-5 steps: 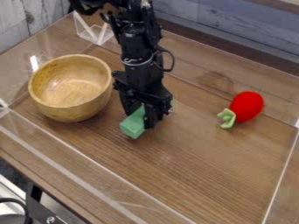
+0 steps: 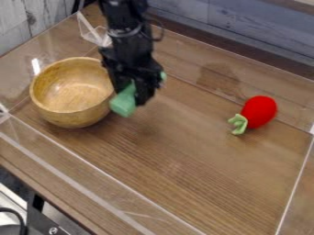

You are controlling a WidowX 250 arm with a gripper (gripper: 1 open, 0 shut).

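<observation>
My black gripper (image 2: 132, 84) is at the upper centre, just beside the right rim of a wooden bowl (image 2: 68, 115), shut on a green object (image 2: 124, 103). The object hangs at the bowl's right edge; whether it is over the rim or beside it is hard to tell.
A red object with a green top (image 2: 255, 114) lies on the right of the wooden table (image 2: 185, 174). A clear plastic item stands at the top left, behind the arm. The front and middle of the table are clear.
My gripper has moved back and to the left with the green object, up from the table's middle to the bowl's right edge.
</observation>
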